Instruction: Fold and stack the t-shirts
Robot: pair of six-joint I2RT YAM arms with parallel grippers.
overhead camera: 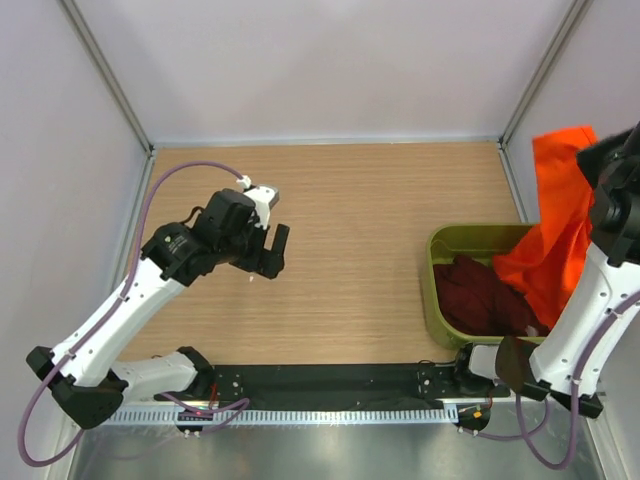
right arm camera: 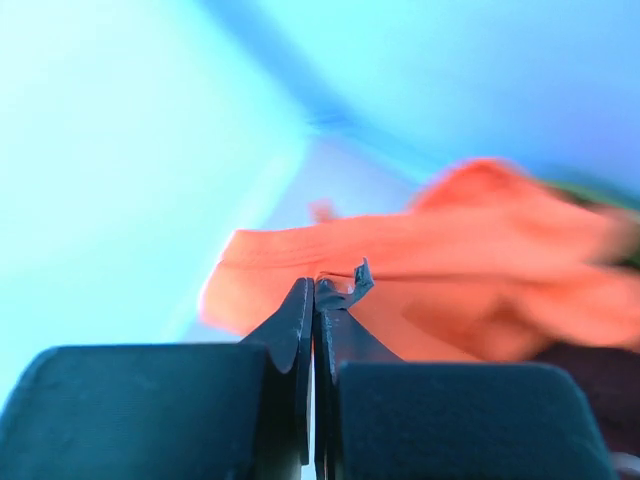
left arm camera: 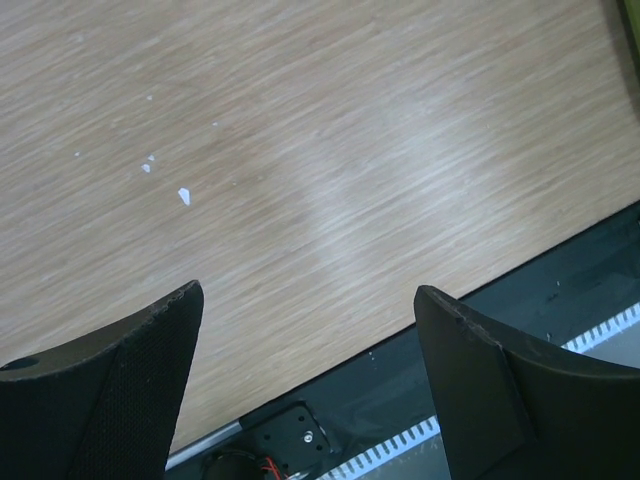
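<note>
An orange t shirt (overhead camera: pixel 560 230) hangs from my raised right gripper (overhead camera: pixel 592 160) at the far right of the top view, its lower part trailing into the bin. In the right wrist view, the right gripper is shut, with a thin pinch of cloth (right arm camera: pixel 347 287) at its fingertips and blurred orange fabric (right arm camera: pixel 400 260) beyond. A dark maroon t shirt (overhead camera: pixel 478 297) lies crumpled inside the green bin (overhead camera: pixel 432 290). My left gripper (overhead camera: pixel 277 252) hovers over the left of the table. Its fingers (left arm camera: pixel 150 350) stand wide apart with bare wood between them.
The wooden table (overhead camera: pixel 350 230) is clear from the left arm across to the bin. Walls enclose the space at the back and sides. A dark rail (overhead camera: pixel 320 385) runs along the table's front edge. Several small white flecks (left arm camera: pixel 184 196) dot the wood.
</note>
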